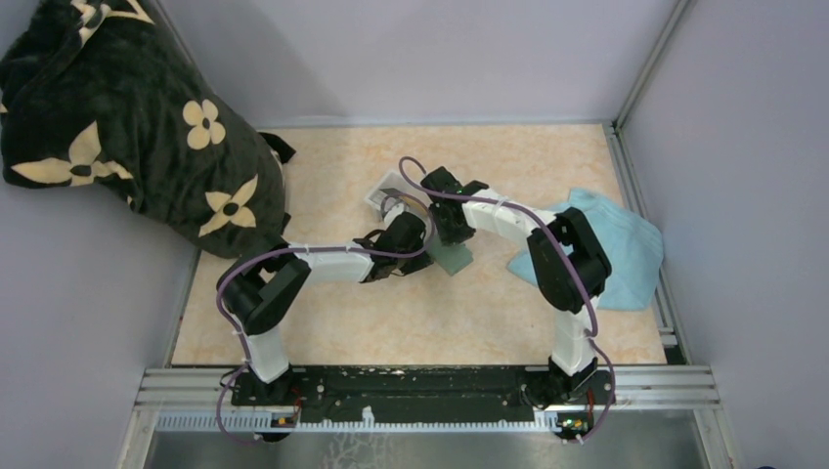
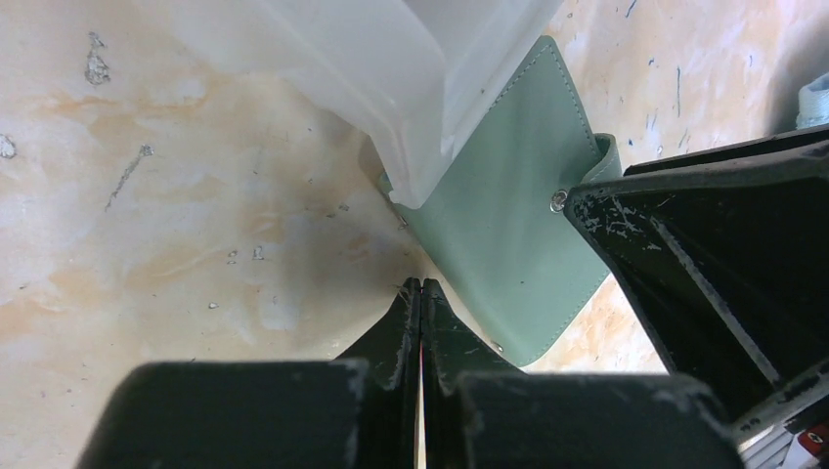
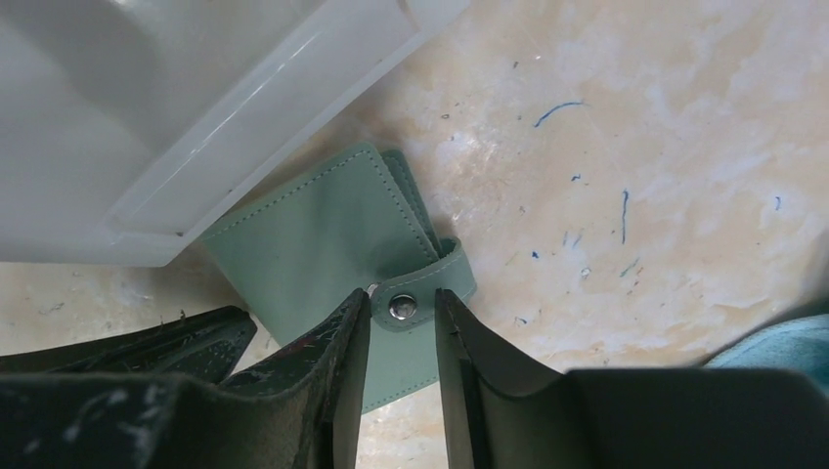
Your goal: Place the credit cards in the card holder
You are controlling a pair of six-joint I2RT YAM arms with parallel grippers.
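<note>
A green leather card holder (image 1: 452,258) with stitched edges and a snap strap (image 3: 420,288) lies on the table beside a translucent white tray (image 1: 376,195). My right gripper is right over the snap, fingers parted either side of it; whether they touch the strap I cannot tell. My left gripper is shut with nothing visible between its fingertips, by the holder's edge. No cards can be made out clearly; the tray's interior is mostly hidden under the arms.
A light blue cloth (image 1: 616,254) lies on the right. A dark patterned cushion (image 1: 147,137) fills the back left. The front middle of the table is clear. The two grippers are close together.
</note>
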